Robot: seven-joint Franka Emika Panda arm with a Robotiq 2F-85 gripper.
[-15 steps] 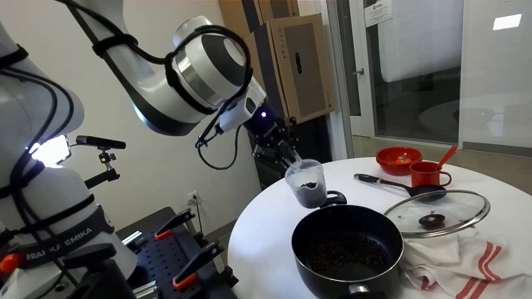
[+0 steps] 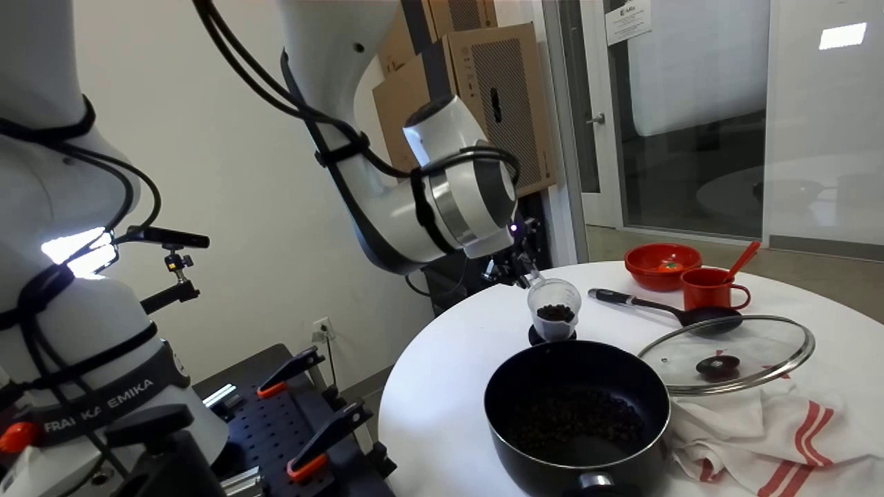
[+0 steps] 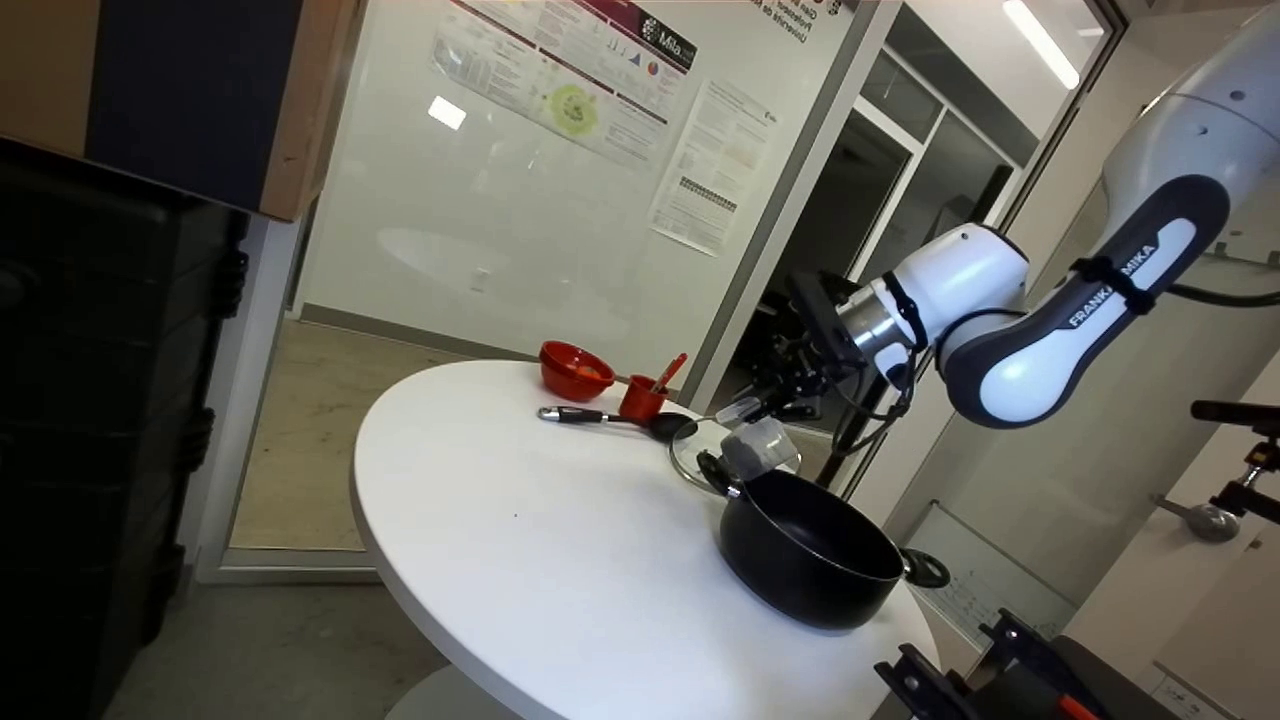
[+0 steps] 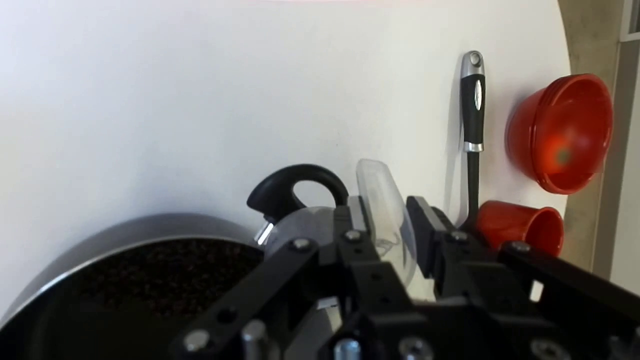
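A clear measuring cup with dark beans inside hangs tilted over the far rim of the black pot. My gripper is shut on the cup's handle, which shows as a pale strip between the dark fingers in the wrist view. Dark beans cover part of the pot's bottom. In exterior view 2 the cup appears near the pot's handle. Much of the cup's body is hidden behind the fingers in the wrist view.
A glass lid leans on a striped towel right of the pot. Behind lie a black spoon, a red mug and red bowls. The table left of the pot is clear in exterior view 2.
In exterior view 1 the arm has swung right and turned at the wrist. The cup has moved right and down, with its opening now facing the camera more.
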